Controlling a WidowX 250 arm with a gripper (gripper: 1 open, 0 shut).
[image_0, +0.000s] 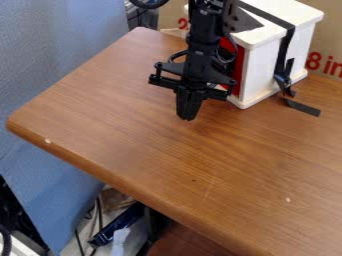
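A black robot arm reaches down from the top of the view, its gripper (187, 106) low over the wooden table (120, 140) near the middle of its back part. The fingers point downward and look close together; whether they are shut or hold anything cannot be told. Behind the arm stands a white box (275, 42) with a red panel and black straps, partly hidden by the arm.
A cardboard box (326, 50) is at the back right. Black straps lie on the table beside the white box. The left and front of the tabletop are bare. Beyond the left edge are a blue-grey partition (40, 70) and clutter below.
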